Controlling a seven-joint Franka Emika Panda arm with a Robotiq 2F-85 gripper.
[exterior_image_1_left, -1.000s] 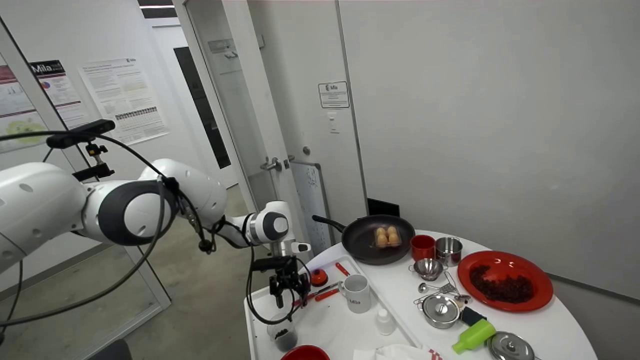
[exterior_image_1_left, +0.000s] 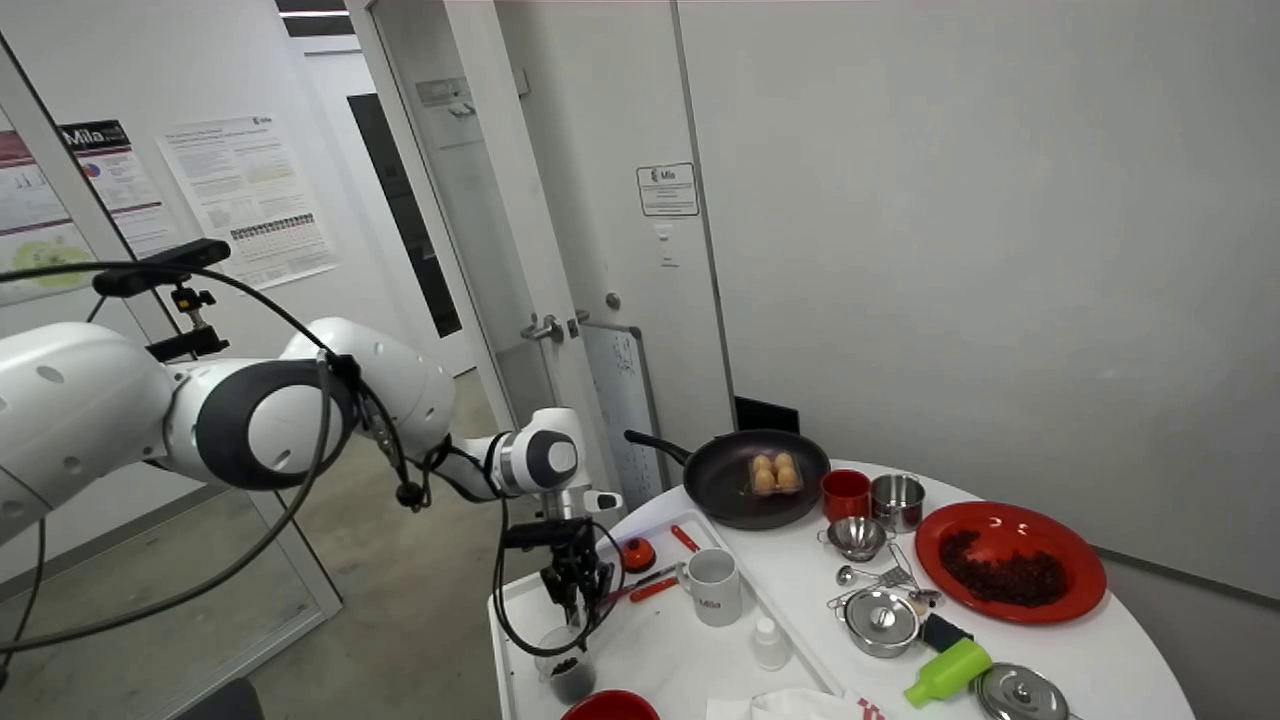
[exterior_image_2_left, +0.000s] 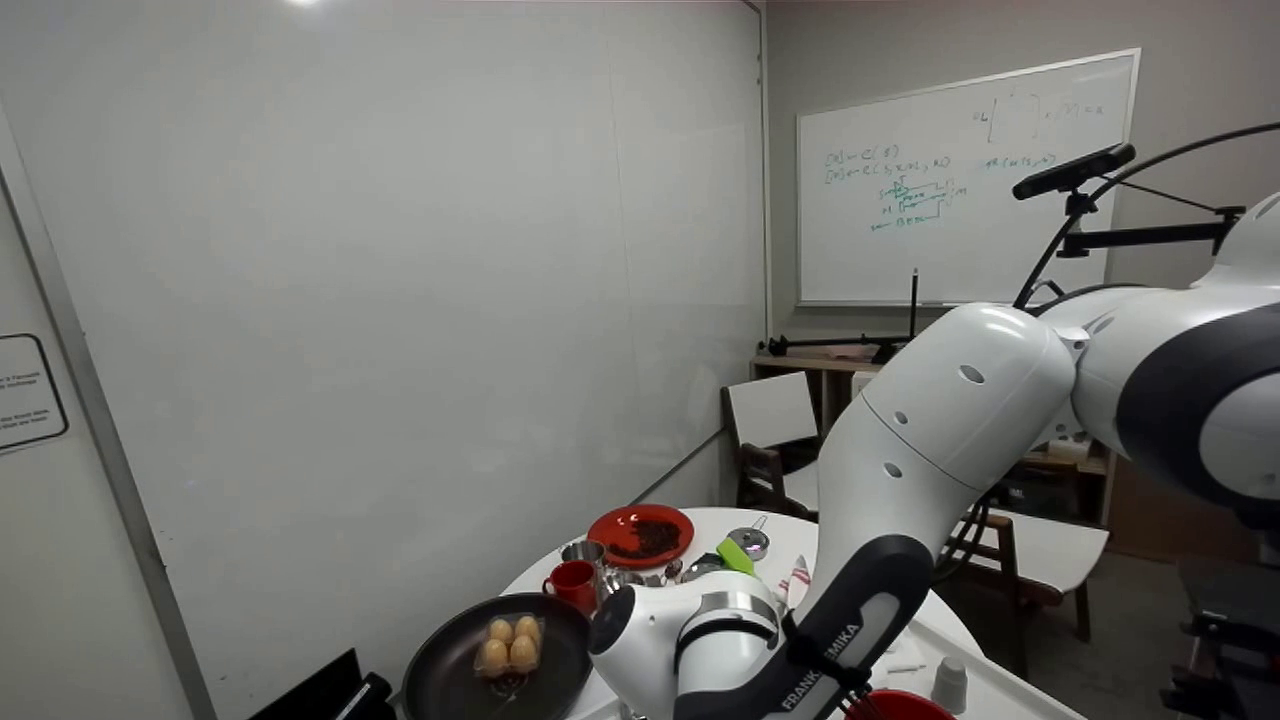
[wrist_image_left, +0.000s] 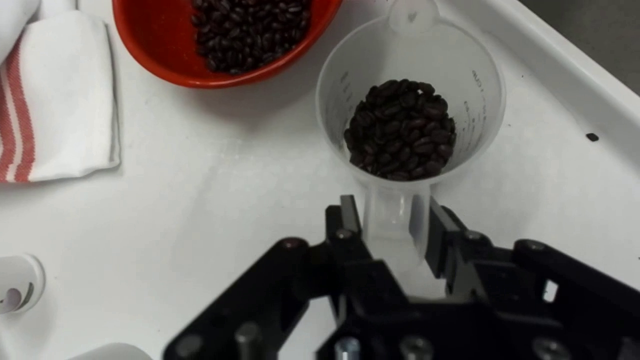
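In the wrist view a clear plastic measuring cup (wrist_image_left: 480, 144) stands on the white tray, partly filled with dark coffee beans (wrist_image_left: 402, 129). Its handle (wrist_image_left: 393, 219) points toward my gripper. One finger is on each side of that handle, the fingers part open, and whether either finger touches it I cannot tell. In exterior view 1 the gripper (exterior_image_1_left: 576, 606) hangs low over the tray's near left, right above the cup (exterior_image_1_left: 571, 678). A red bowl (wrist_image_left: 156, 45) holding more beans sits beside the cup.
A striped towel (wrist_image_left: 66, 96) and a small white bottle (exterior_image_1_left: 770, 644) lie or stand on the tray (exterior_image_1_left: 672, 672). The white mug (exterior_image_1_left: 716, 588) and red-handled utensils are farther back. Beyond the tray are a black pan (exterior_image_1_left: 738, 498) and a red plate (exterior_image_1_left: 1086, 588). The tray's raised edge runs close by the cup.
My gripper has come down toward the cup, and its fingers now reach lower, by the handle. The cup, bowl and other objects appear unmoved.
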